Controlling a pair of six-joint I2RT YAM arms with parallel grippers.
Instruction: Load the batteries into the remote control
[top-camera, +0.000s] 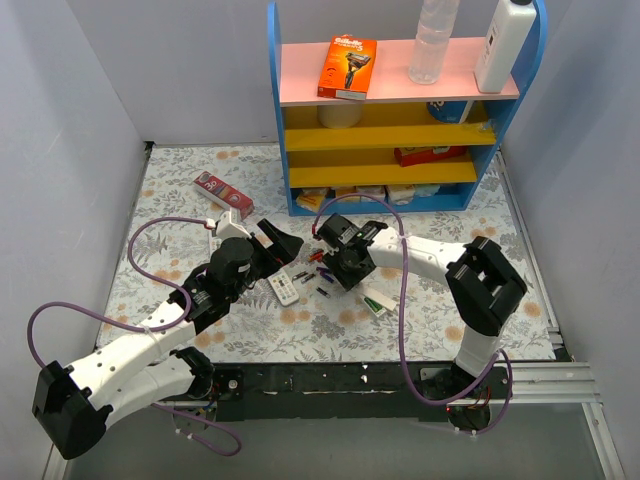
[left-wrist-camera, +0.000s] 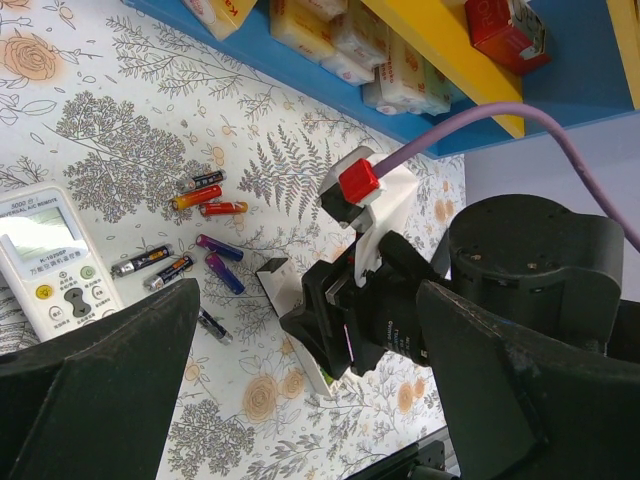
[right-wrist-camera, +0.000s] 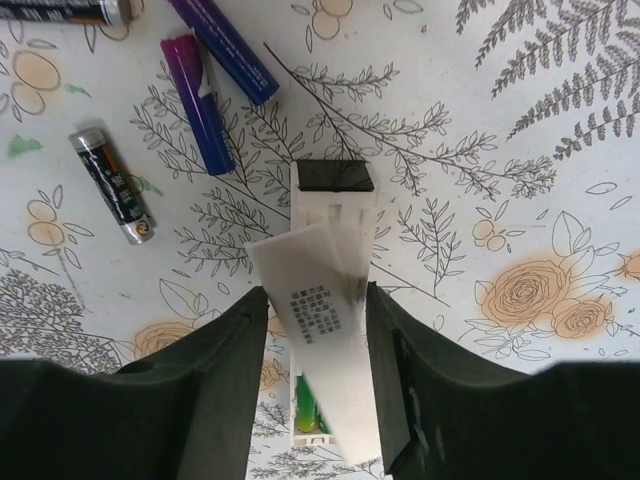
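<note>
In the right wrist view a slim white remote (right-wrist-camera: 350, 220) lies back side up. Its white cover (right-wrist-camera: 318, 310) sits askew across it, with green (right-wrist-camera: 304, 405) showing in the uncovered lower end. My right gripper has one finger on each side of the cover; whether they press on it I cannot tell. Dark batteries (right-wrist-camera: 112, 185) and purple ones (right-wrist-camera: 195, 105) lie to the left. The left wrist view adds an orange battery (left-wrist-camera: 197, 197) and a red one (left-wrist-camera: 223, 208). My left gripper is open and empty, raised over the table.
A white handset with a screen (left-wrist-camera: 45, 260) lies left of the batteries. A blue shelf unit (top-camera: 375, 203) stands at the back, and a red box (top-camera: 223, 193) at the back left. The table's front part is clear.
</note>
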